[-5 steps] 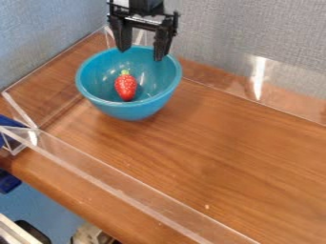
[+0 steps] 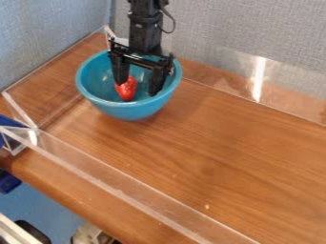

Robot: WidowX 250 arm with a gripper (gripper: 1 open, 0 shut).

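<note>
A light blue bowl [image 2: 137, 107] sits on the wooden table at the upper left. Inside it lies a red strawberry [image 2: 126, 89], partly covered by the black gripper [image 2: 135, 77], which reaches down into the bowl from above with its fingers apart, around or just over the strawberry. Whether either finger touches the fruit is not clear.
The wooden table [image 2: 230, 167] is bare to the right and front. Clear plastic edging runs along its left and back. Grey textured walls stand behind. A dark blue object [image 2: 8, 133] is at the left edge.
The gripper has descended from above the bowl into it, down beside the strawberry, and now hides part of the fruit.
</note>
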